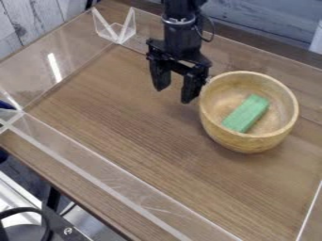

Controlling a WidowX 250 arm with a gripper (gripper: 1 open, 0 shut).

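The black robot gripper (175, 77) hangs at the top middle of the camera view, open, its fingers low over the wooden table just left of a round wooden bowl (212, 134). A green block (247, 114) lies inside the bowl. No object shows clearly between the fingers.
A clear plastic, angular piece (113, 28) stands at the back left. The wooden table (120, 141) is bare across the left and front. A dark cable or loop (32, 216) lies at the lower left corner.
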